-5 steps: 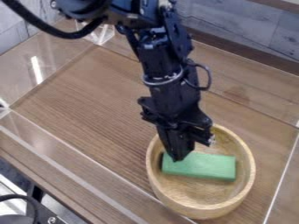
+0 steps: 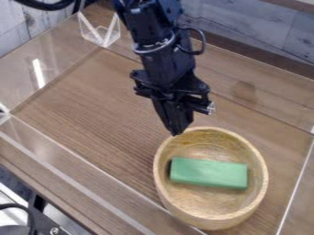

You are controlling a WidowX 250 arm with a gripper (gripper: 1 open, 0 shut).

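My dark arm hangs from the top centre, with the gripper (image 2: 178, 123) just above and behind the back-left rim of a light wooden bowl (image 2: 161, 180). In the bowl lies a green rectangular block (image 2: 208, 173). The fingertips are small in this view, and I cannot tell whether they are open or shut; I see nothing held at them.
The wooden table (image 2: 80, 119) is clear to the left and behind the bowl. A pale clear object (image 2: 9, 109) is at the far left edge. Walls border the top right, and a dark cable lies at the bottom left.
The arm and gripper have risen up and back, away from the green block and out over the bowl's back rim. The block stays in the bowl.
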